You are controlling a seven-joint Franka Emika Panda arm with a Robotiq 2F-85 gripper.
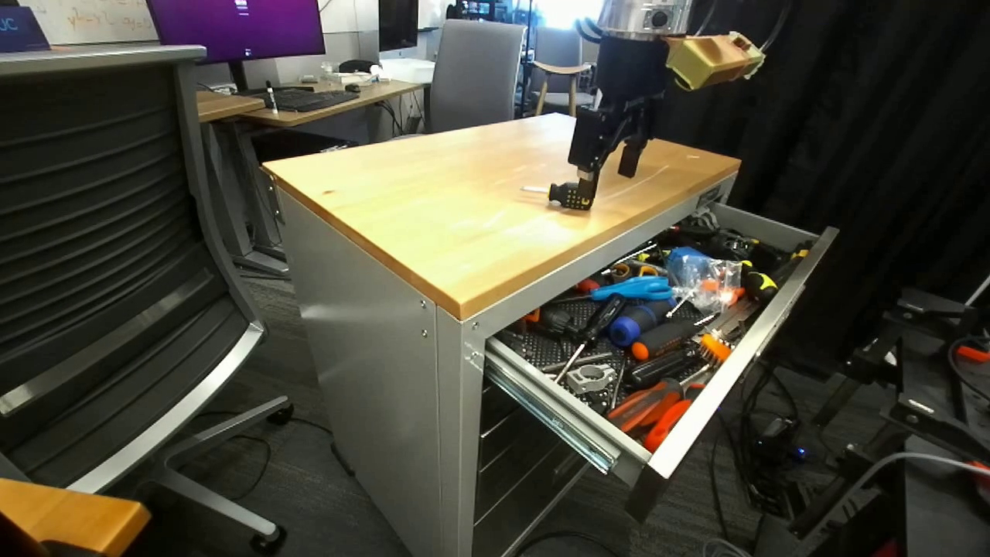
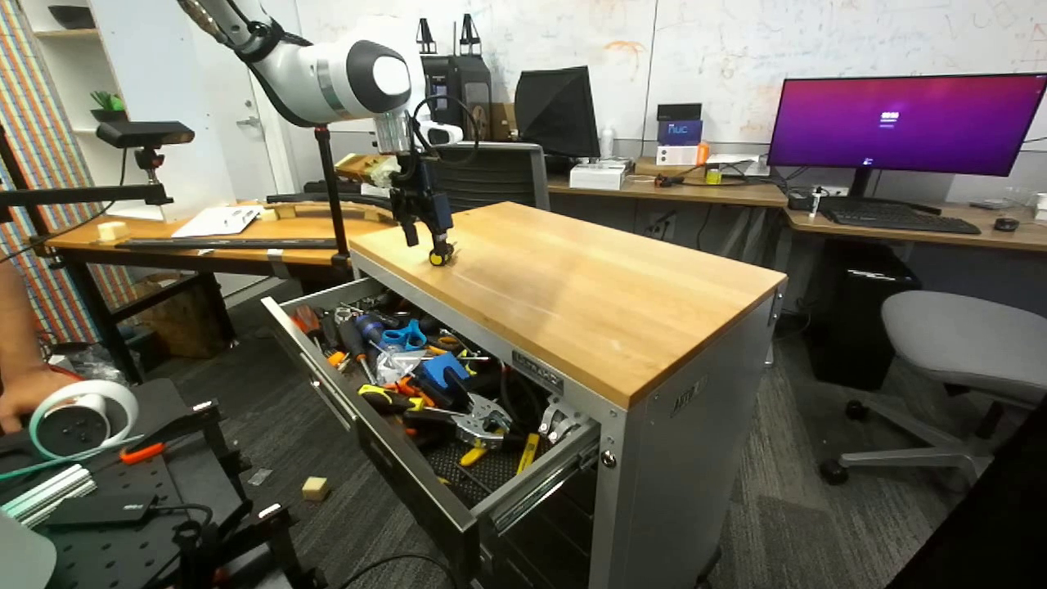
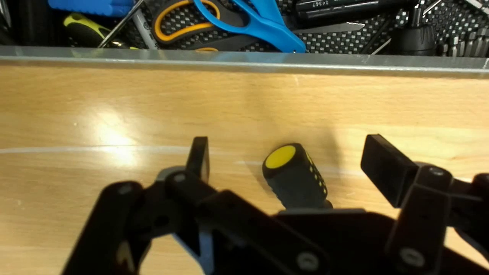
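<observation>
A stubby screwdriver (image 1: 568,195) with a black, yellow-dotted handle lies on the wooden cabinet top (image 1: 418,195). Its metal shaft points left in exterior view 1. Seen from the wrist, the screwdriver's yellow-capped handle end (image 3: 280,157) sits between my two spread fingers, with clear wood on either side; the gripper body hides the rest of it. My gripper is open and points down over the tabletop, close to the screwdriver. In exterior view 2 the yellow end of the screwdriver (image 2: 441,256) shows just below the gripper (image 2: 427,240).
The cabinet's top drawer (image 1: 742,371) is pulled out along the front edge, full of hand tools, among them blue scissors (image 3: 256,25) and a blue-handled tool (image 1: 640,320). The remaining tabletop is bare. An office chair (image 1: 121,241) stands beside the cabinet.
</observation>
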